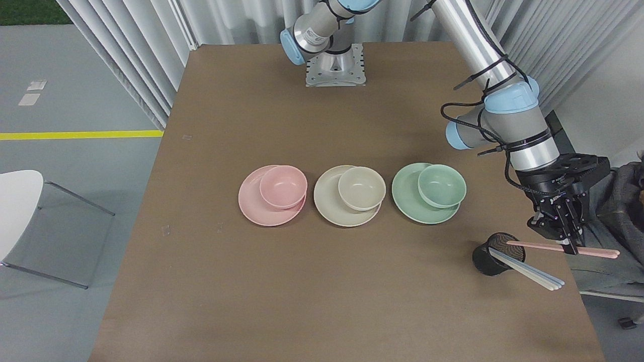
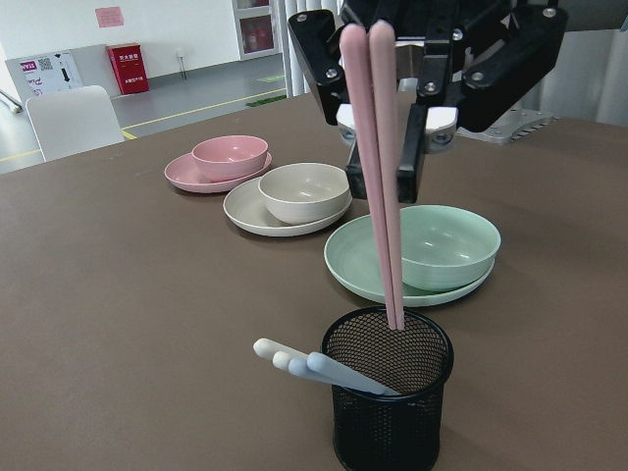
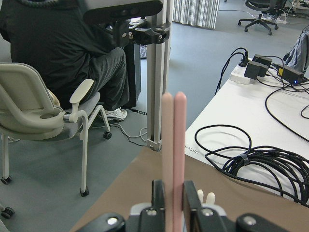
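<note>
My gripper (image 1: 567, 244) is shut on a pair of pink chopsticks (image 2: 371, 157), which stand upright in the left view, their lower ends just over the black mesh holder (image 2: 388, 427). Pale blue and white chopsticks (image 1: 525, 270) lean out of that holder. In the wrist view the pink chopsticks (image 3: 178, 145) rise between the fingers.
Pink (image 1: 282, 185), cream (image 1: 361, 187) and green (image 1: 441, 185) bowls sit on matching plates across the brown table (image 1: 314, 283). My own arm's base (image 1: 314, 36) stands at the back. A seated person is beyond the right edge.
</note>
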